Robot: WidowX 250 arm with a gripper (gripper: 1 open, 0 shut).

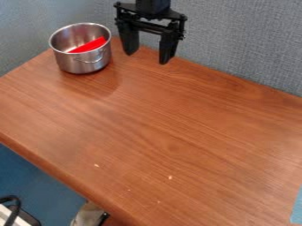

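My black gripper [147, 40] hangs at the top centre of the camera view, at the back of the table, with its two fingers spread wide and nothing visible between them. To its left a steel pot [83, 58] stands near the back left corner of the table, holding a red object [90, 44] whose exact shape is partly hidden by the pot's wall.
The wooden table [165, 141] is bare across its middle, front and right. A grey padded wall [248, 35] runs behind it. Blue floor, a cable and some hardware show at the lower left.
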